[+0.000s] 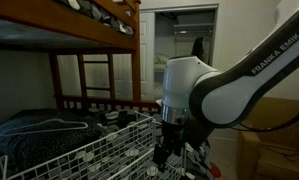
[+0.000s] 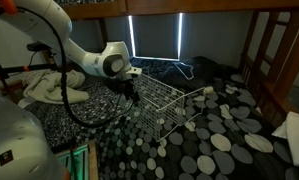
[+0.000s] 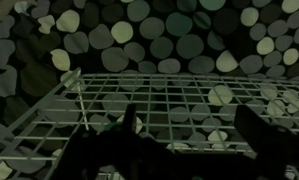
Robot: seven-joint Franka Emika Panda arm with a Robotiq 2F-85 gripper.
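My gripper (image 1: 169, 152) hangs at the wire basket's right end in exterior view 1. In the wrist view its dark fingers (image 3: 129, 120) stand wide apart, with wire grid visible below and between them. Nothing is held. The white wire basket (image 1: 84, 160) sits on a bed with a dotted cover (image 2: 224, 140). In exterior view 2, the gripper (image 2: 132, 98) is close to the basket's near left side; whether it touches the wires I cannot tell. A white hanger (image 1: 39, 128) lies over a dark textured bundle (image 1: 54, 145) beyond the basket.
Overhead runs the wooden upper bunk (image 1: 69, 22), with its post (image 2: 279, 60) at the right. A brown armchair (image 1: 274, 150) stands right of the bed. Something white (image 2: 294, 130) lies at the bed's far right. Much of the dotted cover is bare.
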